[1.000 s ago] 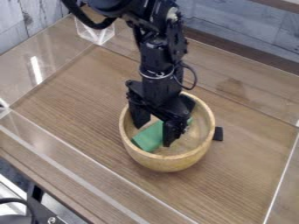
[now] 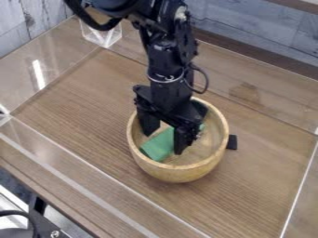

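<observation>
My black gripper (image 2: 166, 125) reaches down into a round beige bowl (image 2: 177, 170) in the middle of the table, its fingers open on either side over the bowl's interior. A green object (image 2: 158, 145) lies in the bowl, just below the fingers and partly hidden by them. Whether a finger touches it I cannot tell. The green object's right end is partly hidden behind the gripper.
The wooden table (image 2: 69, 125) is clear to the left and front right. A small black piece (image 2: 232, 141) lies just right of the bowl. A clear container (image 2: 102, 28) stands at the back left.
The gripper has shifted very slightly over the bowl; the bowl and green object look unchanged.
</observation>
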